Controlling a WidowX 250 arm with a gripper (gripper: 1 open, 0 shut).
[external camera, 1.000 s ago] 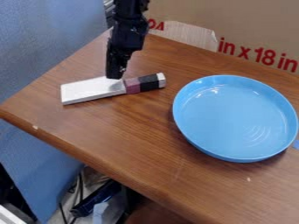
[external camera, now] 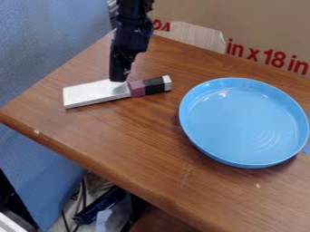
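A long object with a flat white blade-like section and a pink and black end (external camera: 150, 86) lies on the wooden table (external camera: 133, 145) at the upper left. My dark gripper (external camera: 119, 74) comes down from the top, its tip at or just above the white section (external camera: 87, 93); whether it touches, and whether the fingers are open or shut, I cannot tell. A light blue plate (external camera: 242, 122) rests on the table to the right of the object, apart from it.
A cardboard box with red print (external camera: 255, 50) stands behind the table. The front and middle of the table are bare. The table's left edge drops to a blue padded surface (external camera: 36, 68), with cables and clutter below.
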